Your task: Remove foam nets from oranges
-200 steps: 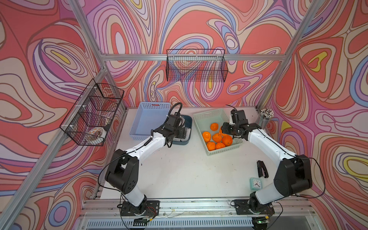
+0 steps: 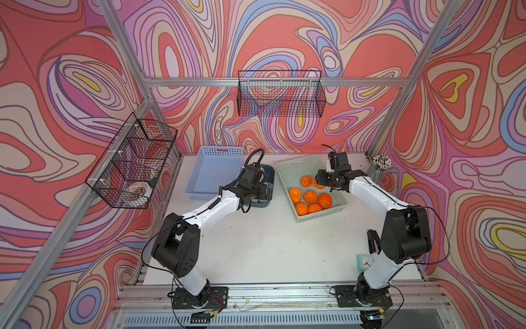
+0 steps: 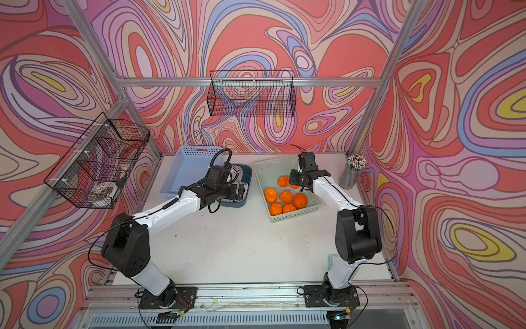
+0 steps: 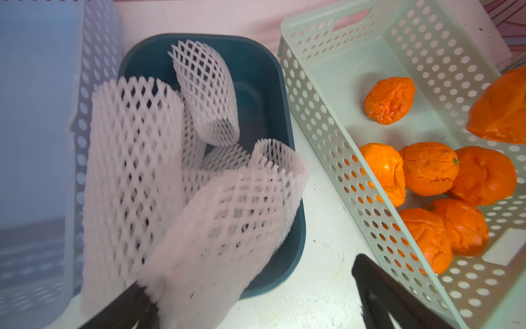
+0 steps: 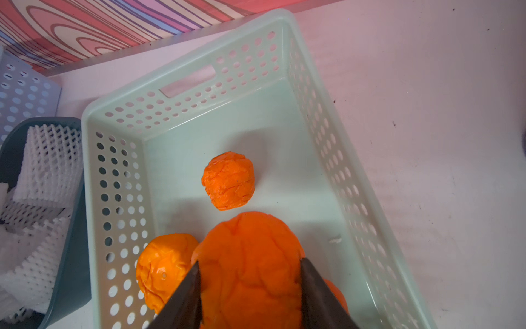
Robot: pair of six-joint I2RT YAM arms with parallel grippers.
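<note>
Wide open, my left gripper is over the front of the dark teal bin (image 4: 262, 49). White foam nets (image 4: 134, 175) lie in and over that bin. One net (image 4: 230, 213) lies against the left finger and partly covers it; whether it clings there is unclear. In the right wrist view, my right gripper has a bare orange (image 5: 249, 257) filling the gap between its fingers, over the pale green basket (image 5: 350, 159). Several bare oranges sit in this basket, including a small one (image 5: 229, 181) towards the back.
Left of the bin stands an empty light blue basket (image 2: 216, 170). A holder with white-tipped sticks (image 2: 380, 164) is at the back right, and a small clock (image 2: 365, 262) at the front right. The front middle of the table is clear.
My right gripper has shifted slightly towards the back over the green basket. The left gripper moved slightly right over the bin.
</note>
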